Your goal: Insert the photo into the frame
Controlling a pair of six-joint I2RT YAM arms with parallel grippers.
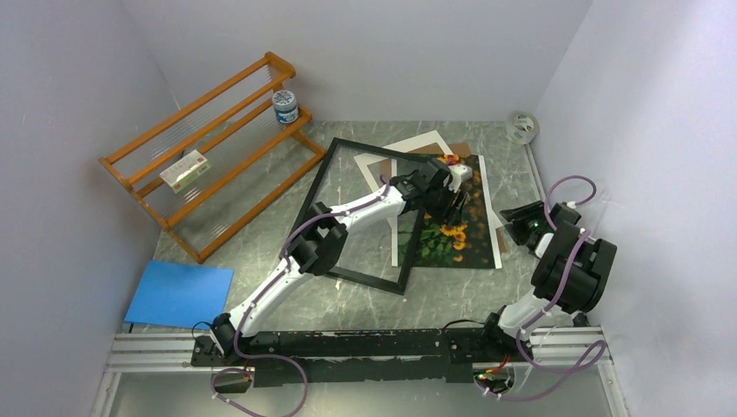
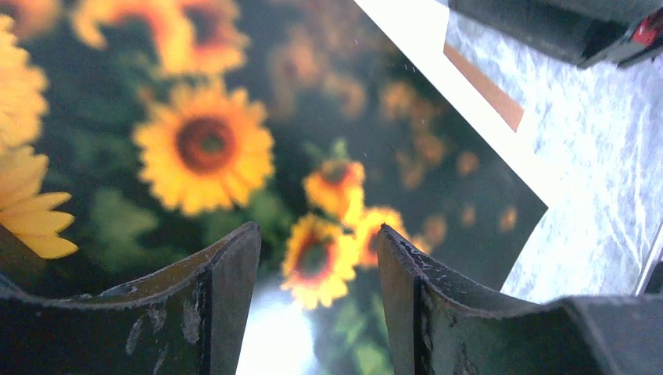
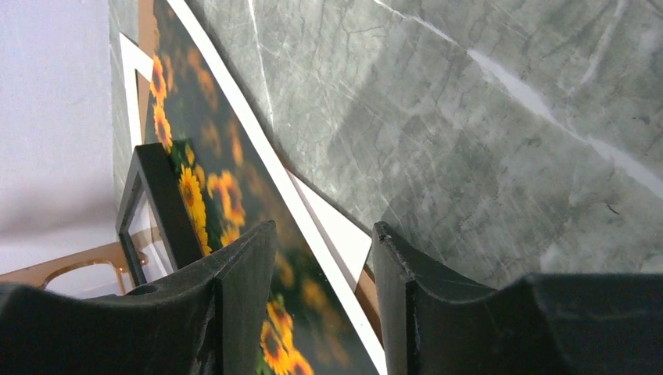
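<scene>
The sunflower photo (image 1: 454, 252) lies flat over white and brown sheets (image 3: 344, 238), partly under the black frame (image 1: 348, 275), whose right bar also shows in the right wrist view (image 3: 168, 203). My left gripper hangs over the photo's middle, open, with sunflowers visible between its fingers. My right gripper is at the photo's right edge, open, with the photo's white border and a sheet corner between its fingertips in view; whether it touches them I cannot tell.
A wooden rack (image 1: 217, 236) with a jar and box stands at the left, a blue board (image 1: 178, 295) in front of it. A tape roll (image 1: 521, 127) sits at the back right. Walls bound the sides and back.
</scene>
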